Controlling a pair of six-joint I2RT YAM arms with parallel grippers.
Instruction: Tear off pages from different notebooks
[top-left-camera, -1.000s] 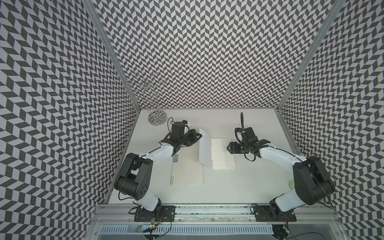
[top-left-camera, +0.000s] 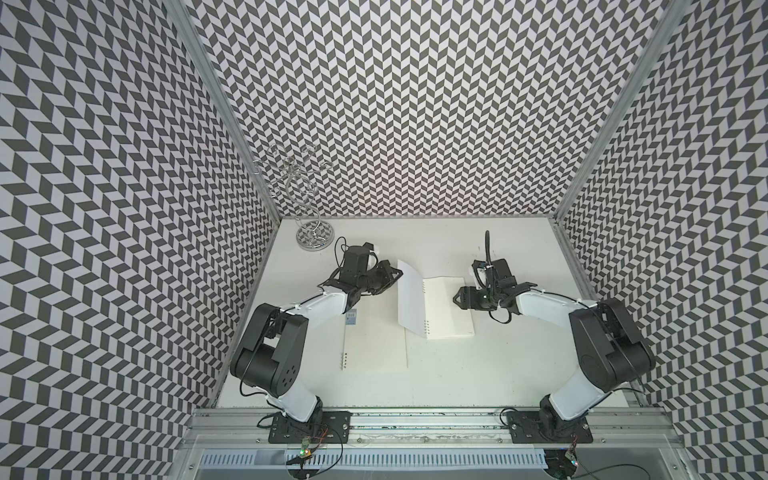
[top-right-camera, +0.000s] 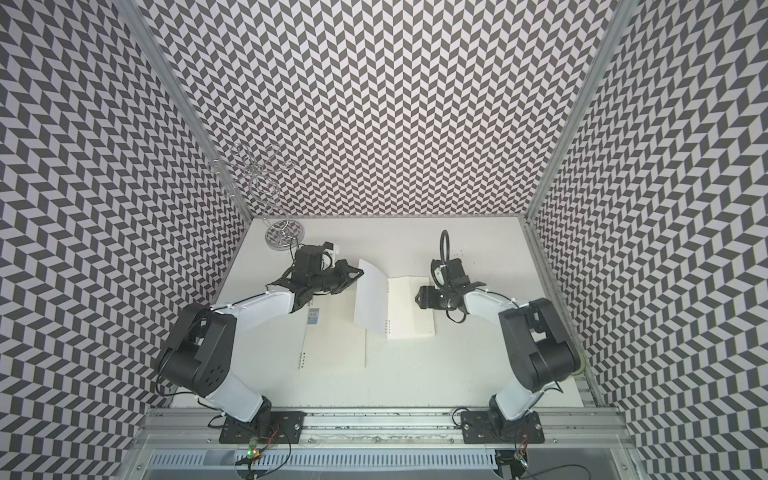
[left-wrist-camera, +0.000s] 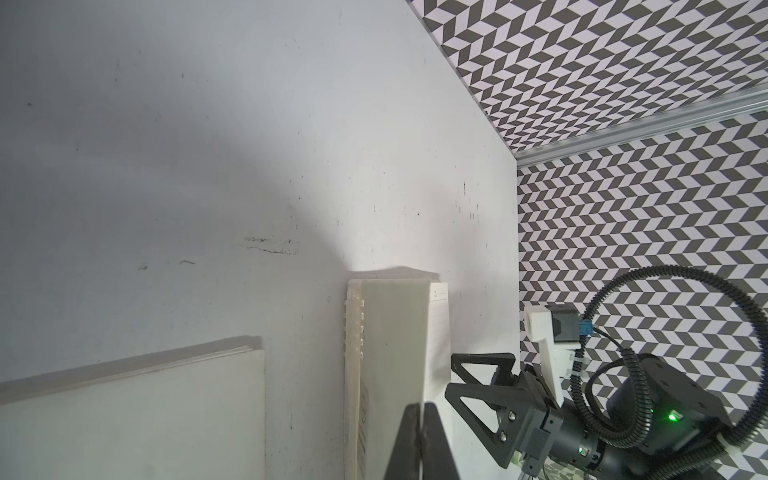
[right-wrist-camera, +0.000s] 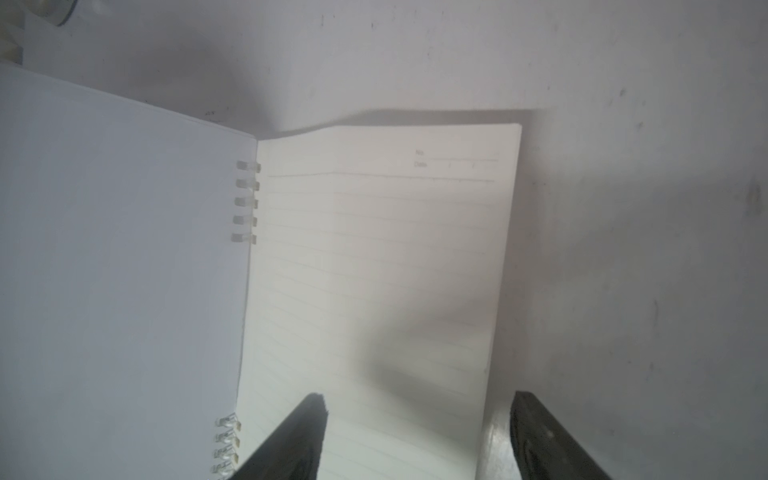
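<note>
The smaller spiral notebook (top-left-camera: 449, 312) lies open at mid-table, its lined page (right-wrist-camera: 376, 280) facing up. Its pale cover (top-left-camera: 411, 296) is raised on the left. My left gripper is shut at the cover's free edge, the thin sheet running in between its fingertips. At the notebook's right side, my right gripper is open; its fingers (right-wrist-camera: 304, 428) show apart over the page and its right edge, with nothing between them. A larger closed notebook (top-left-camera: 374, 344) lies to the left, partly beneath the left gripper in the top views.
A silver wire stand (top-left-camera: 313, 232) occupies the back left corner. A blue label (top-left-camera: 350, 317) shows at the larger notebook's left edge. The tabletop (top-left-camera: 496, 368) is clear at the front right, and the back middle is free too.
My right arm's elbow has swung inward, and the right gripper has shifted slightly at the notebook's right side. The left gripper and the raised cover have stayed nearly still.
</note>
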